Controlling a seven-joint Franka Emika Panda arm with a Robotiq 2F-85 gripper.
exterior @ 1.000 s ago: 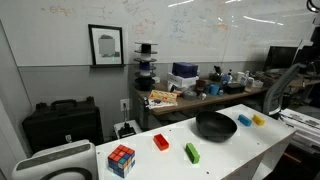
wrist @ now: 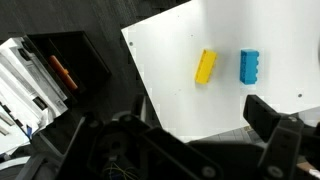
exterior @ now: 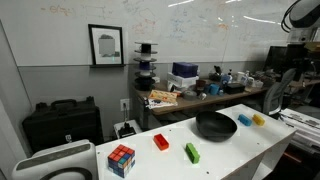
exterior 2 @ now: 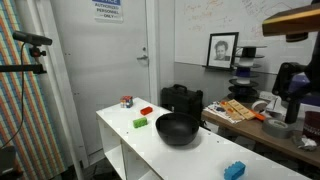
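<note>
My gripper is open high above the right end of the white table, with empty space between its fingers. Below it in the wrist view lie a yellow block (wrist: 206, 67) and, to its right, a blue block (wrist: 249, 67), both apart from the fingers. A black bowl (exterior: 215, 126) stands mid-table in exterior view 1. Toward the far left end are a red block (exterior: 161, 142) and a green block (exterior: 192, 153). The yellow block does not show in exterior view 2, where the blue block (exterior 2: 234, 171) sits near the bottom.
A large multicoloured cube (exterior: 121, 160) rests at the table's left end. Behind is a wooden bench crowded with boxes (exterior: 185, 70) and a stack of dark discs (exterior: 146, 67). Dark open shelving (wrist: 70, 68) lies beside the table. White surface around the blocks is clear.
In exterior view 1 the arm has come leftward into sight at the upper right over the last second. The blocks and bowl have stayed put.
</note>
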